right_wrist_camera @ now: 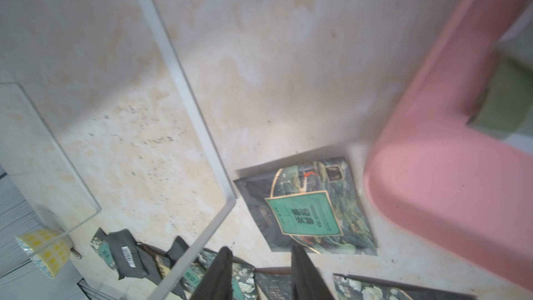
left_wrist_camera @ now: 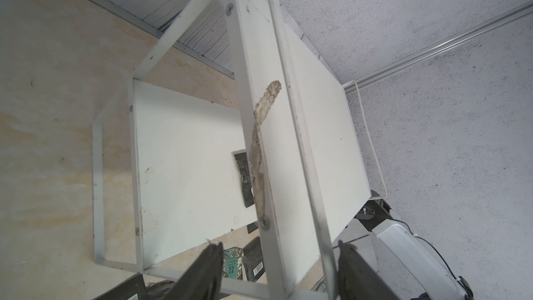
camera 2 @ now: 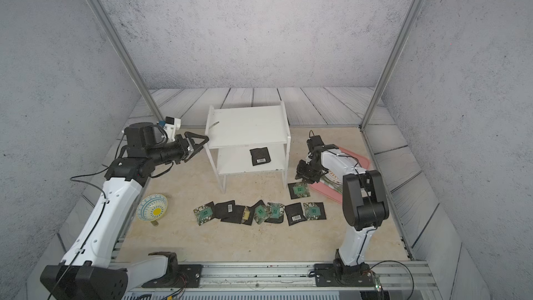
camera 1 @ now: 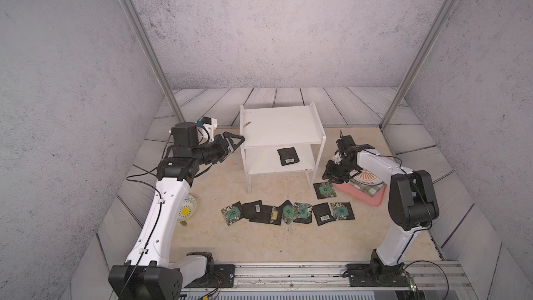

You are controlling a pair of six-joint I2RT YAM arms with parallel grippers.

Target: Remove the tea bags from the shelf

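One dark tea bag [camera 1: 288,156] lies on the lower board of the white shelf [camera 1: 280,125]; its top board is bare. My left gripper [camera 1: 241,139] is beside the shelf's upper left edge, its fingers parted with the side rail between them in the left wrist view and not clamped on it. On the table right of the shelf, a green-labelled tea bag [right_wrist_camera: 305,211] lies flat against the pink tray's side. My right gripper hovers near that bag, fingers apart and empty. Several more tea bags [camera 2: 261,212] form a row in front of the shelf.
The pink tray [right_wrist_camera: 427,211] with a plate and cloth sits at the right, partly hidden by my right arm. A yellow-patterned bowl [camera 2: 152,207] stands at the left. Between the tea bag row and the front rail, the table is clear.
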